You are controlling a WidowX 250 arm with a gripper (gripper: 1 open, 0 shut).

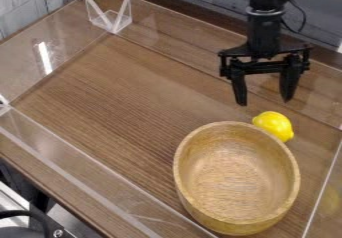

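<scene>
My gripper [265, 80] hangs from the top over the right back of the wooden table, dark and open, with nothing visible between its fingers. Just below and to the right of it lies a yellow object [273, 124], apart from it. A tan round bowl [235, 182] sits at the front right, below the yellow object.
A clear plastic corner piece stands at the back left. The left and middle of the table [107, 102] are otherwise bare. A dark cable lies at the lower left corner.
</scene>
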